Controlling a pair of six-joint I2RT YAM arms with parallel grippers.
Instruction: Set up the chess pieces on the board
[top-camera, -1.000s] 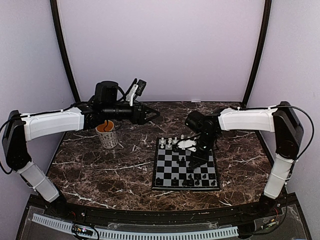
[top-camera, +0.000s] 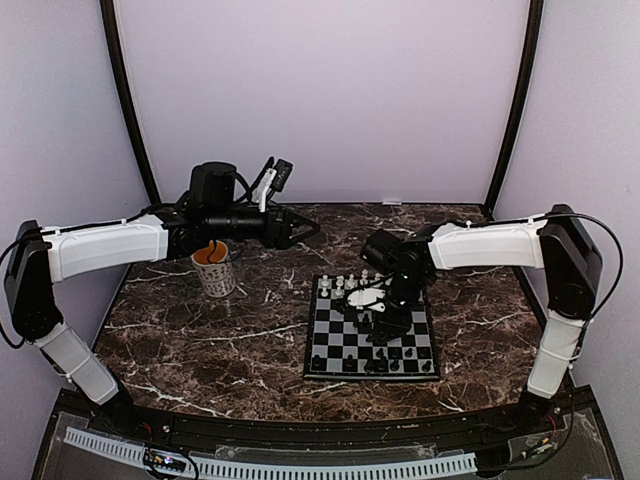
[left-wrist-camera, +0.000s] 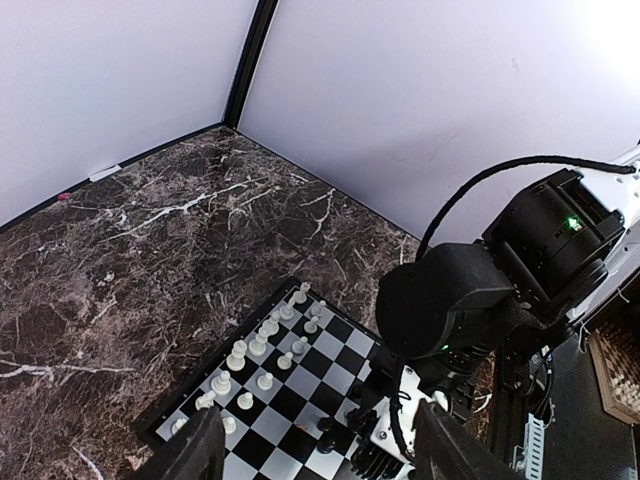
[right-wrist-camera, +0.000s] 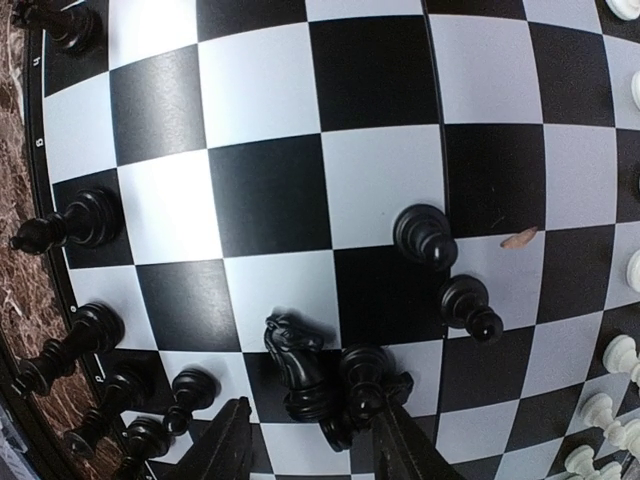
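Note:
The chessboard (top-camera: 340, 315) lies on the marble table. White pieces (left-wrist-camera: 258, 345) stand along its far side; several black pieces (right-wrist-camera: 90, 217) line the near edge. My right gripper is open low over the board, nothing visibly held. Ahead of and between its fingers are a black knight (right-wrist-camera: 298, 368) and a black pawn (right-wrist-camera: 365, 372), crowded with another black piece partly hidden beneath them. Two more black pawns (right-wrist-camera: 425, 236) stand mid-board. High left of the board, my left gripper (top-camera: 303, 228) hangs open and empty.
A white patterned cup (top-camera: 213, 270) with an orange inside stands behind the left arm. A small brownish fleck (right-wrist-camera: 519, 238) lies on the board. The table's left part (top-camera: 200, 340) is bare except for the cup. My right arm covers the board's far right corner from above.
My right arm has shifted slightly to the left and lower over the board. The left arm holds still, and the visible pieces look unmoved.

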